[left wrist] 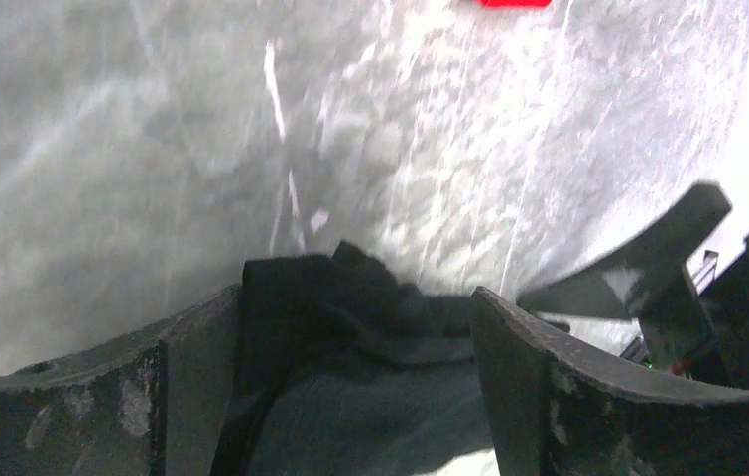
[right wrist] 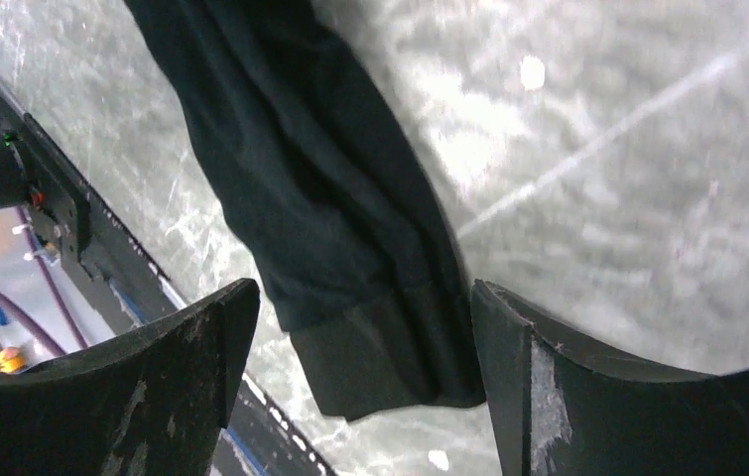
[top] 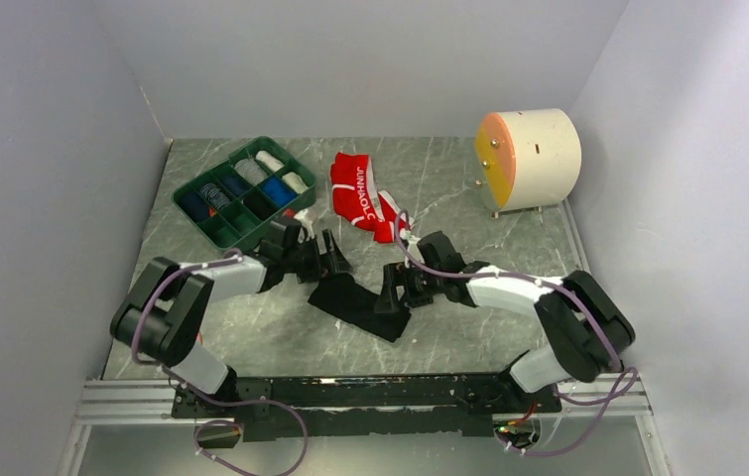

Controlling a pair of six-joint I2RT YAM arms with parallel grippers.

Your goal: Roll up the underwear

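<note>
The black underwear (top: 355, 307) lies as a long folded strip on the marble table, slanting down to the right. My left gripper (top: 325, 258) is at its upper left end, open; in the left wrist view the bunched cloth (left wrist: 340, 337) lies between the open fingers. My right gripper (top: 400, 293) is at the other end, its fingers part open, with the flat end of the cloth (right wrist: 380, 347) between them in the right wrist view.
A green compartment box (top: 291, 203) with rolled cloths stands at the back left. Red and white cloth (top: 350, 198) lies at the back. A cream drum-shaped cabinet (top: 539, 159) stands at the back right.
</note>
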